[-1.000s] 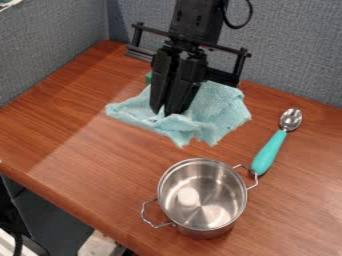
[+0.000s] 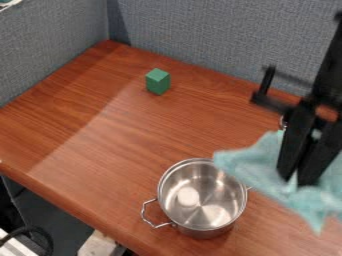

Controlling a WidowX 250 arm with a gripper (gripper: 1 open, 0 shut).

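My black gripper (image 2: 297,160) fills the right side of the view, blurred, with a light teal cloth (image 2: 254,164) hanging from it, low beside and above the steel pot (image 2: 201,197) at the bottom centre. The pot has two wire handles and holds a small white round object inside. A green block (image 2: 158,82) stands toward the back left of the wooden table (image 2: 94,120).
Grey padded walls (image 2: 201,30) bound the table at the back and left. The left and middle of the table are otherwise clear. The table's front-left edge drops to a dark area.
My gripper and the cloth have moved from the upper middle to the right and toward the front, now covering the teal spoon. The pot has stayed in place.
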